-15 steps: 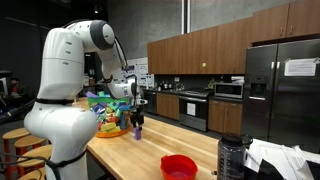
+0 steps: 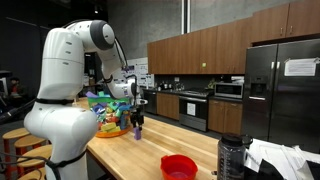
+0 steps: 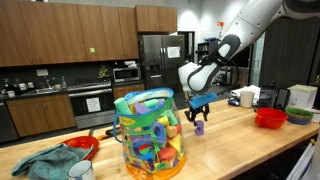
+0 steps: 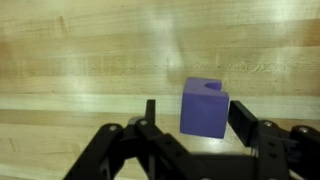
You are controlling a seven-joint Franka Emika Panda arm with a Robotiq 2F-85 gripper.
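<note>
A small purple block [image 4: 205,114] sits between the fingers of my gripper in the wrist view. The right finger [image 4: 238,112] lies against its side, while a strip of table shows between the block and the left fingertip. My gripper is part open above the block, pointing at the wood below. In exterior view 1 the purple block [image 2: 138,136] appears just under the gripper [image 2: 137,124]; exterior view 2 shows the block [image 3: 199,128] beneath the hand too. Whether it touches the table cannot be told.
A bin full of colourful toys [image 3: 152,140] stands near the gripper. A red bowl [image 2: 179,167] and a black canister [image 2: 231,153] are on the table, and another red bowl [image 3: 83,145] is by the table's far side. Bare wood surrounds the block in the wrist view.
</note>
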